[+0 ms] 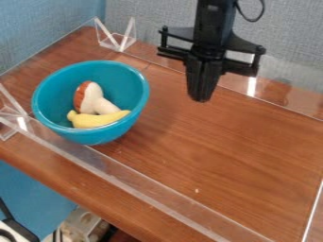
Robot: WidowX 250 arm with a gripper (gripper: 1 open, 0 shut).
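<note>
My black gripper (202, 87) hangs over the wooden surface, up and to the right of a teal bowl (55, 102); its fingers are shut, with nothing seen between them. In the bowl lie a yellow banana (98, 118) and a pale object with a red-orange end (97, 101), partly covering each other.
Clear plastic edging (164, 198) runs along the front and back of the wooden table (228, 151). Clear stands are at the back left and left edge. The middle and right of the table are bare. Cables and clutter sit below at the front left.
</note>
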